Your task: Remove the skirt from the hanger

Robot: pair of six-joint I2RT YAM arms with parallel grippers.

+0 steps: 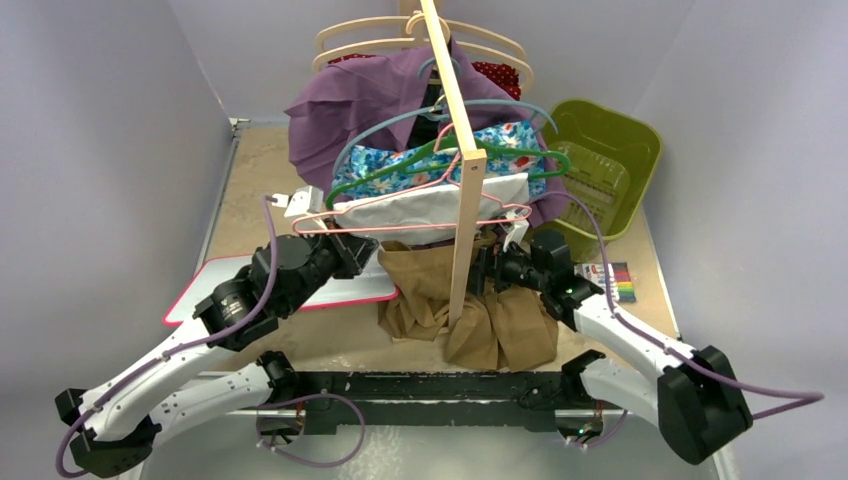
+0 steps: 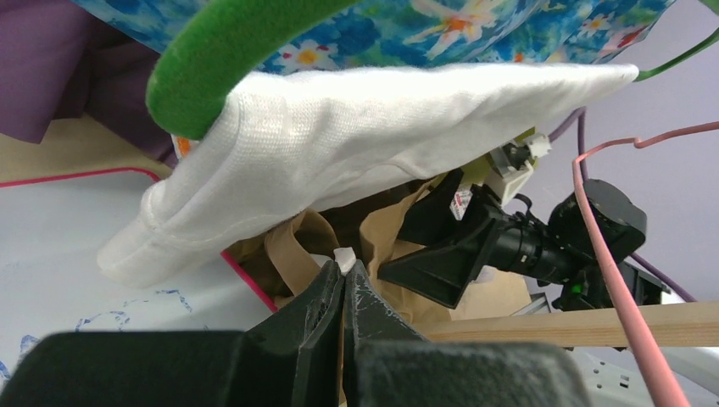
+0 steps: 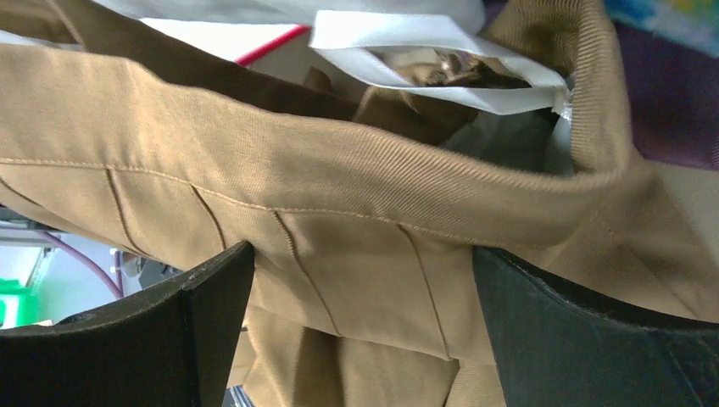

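A brown skirt (image 1: 510, 330) lies heaped below the pink hanger (image 1: 400, 228) and around the wooden post; in the right wrist view its stitched waistband (image 3: 356, 186) fills the picture, with pale straps above. My right gripper (image 1: 480, 268) is down at this cloth, open, fingers either side of the waistband. My left gripper (image 1: 355, 258) is shut at the left end of the pink hanger, under the white garment (image 2: 356, 136); in its wrist view I see nothing clearly held between the fingertips. Green hanger (image 2: 229, 59) and floral cloth hang above.
A wooden rail and post (image 1: 467, 240) stand in the middle, with purple and red garments on hangers behind. A green basket (image 1: 610, 150) is at the back right, markers (image 1: 620, 282) beside it. A whiteboard (image 1: 210, 285) lies at the left.
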